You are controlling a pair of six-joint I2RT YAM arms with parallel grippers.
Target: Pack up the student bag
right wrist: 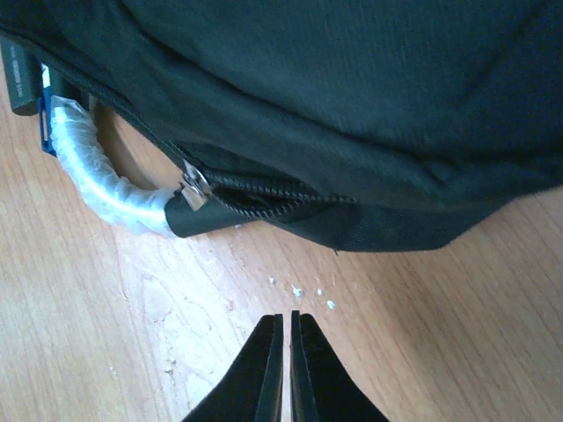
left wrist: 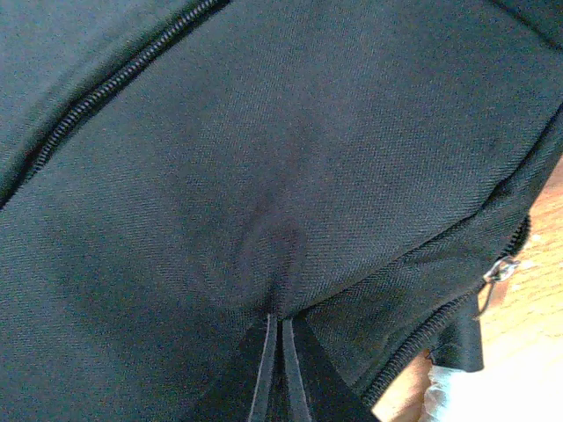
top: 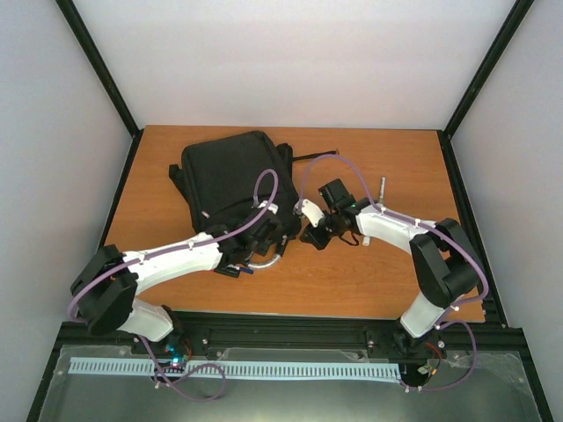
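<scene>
A black bag [top: 230, 169] lies flat at the left of the table. My left gripper is shut with its tips against the bag's dark fabric [left wrist: 255, 202]; whether any cloth is pinched between them does not show. Near the bag's lower right corner, my right gripper is shut over bare wood, with nothing between its fingers. In the right wrist view a zipper pull [right wrist: 195, 183] hangs at the bag's edge, where the zipper curves under the fabric. That same pull [left wrist: 500, 271] is at the right of the left wrist view.
The bag's handle, wrapped in clear plastic [right wrist: 97, 171], curves out onto the table. A slim light-coloured stick [top: 382, 189] lies behind my right arm, partly hidden. The front middle of the table [top: 325, 286] is bare.
</scene>
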